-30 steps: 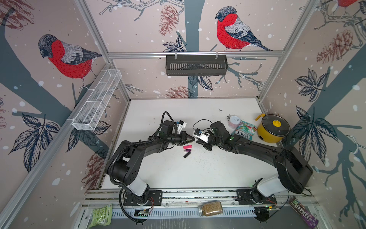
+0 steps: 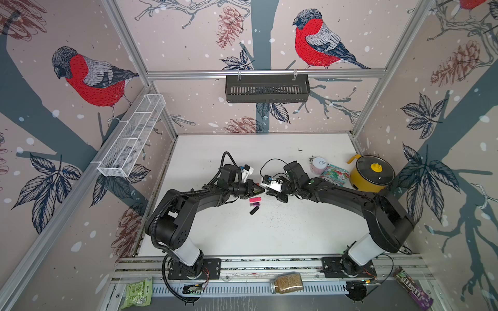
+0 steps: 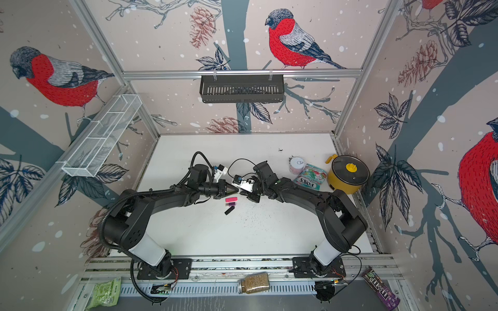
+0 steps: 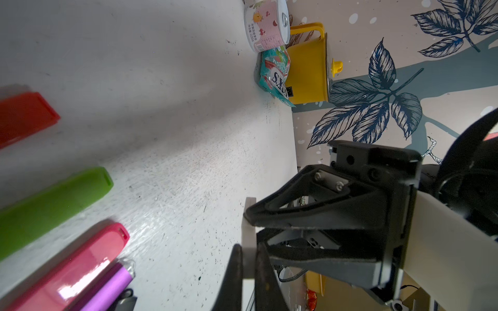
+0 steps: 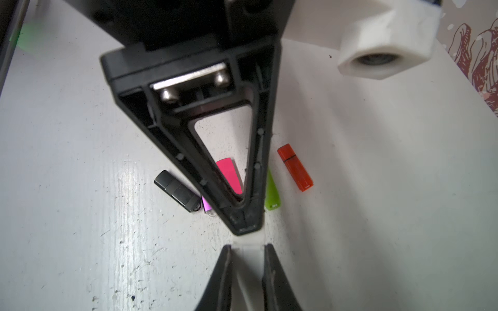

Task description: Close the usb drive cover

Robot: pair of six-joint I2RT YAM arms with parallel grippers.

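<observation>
A pale, slim piece (image 4: 249, 238), likely the usb drive, is held between the two grippers, which meet tip to tip above the table. In the right wrist view my right gripper is shut on it. My left gripper (image 2: 259, 189) is shut at the piece's other end; whether it grips it I cannot make out. Below lie a red drive (image 5: 294, 168), a green drive (image 4: 57, 207), a pink drive (image 4: 77, 264), a purple drive (image 4: 106, 290) and a black drive (image 5: 176, 190).
At the back right stand a pink can (image 2: 318, 164), a teal bag (image 2: 335, 176) and a yellow pot (image 2: 368, 181). The table's left and front are clear. A dark rack (image 2: 267, 88) hangs on the back wall.
The right arm has shifted slightly inward and upward, with its elbow moving left. The left arm has moved slightly down.
</observation>
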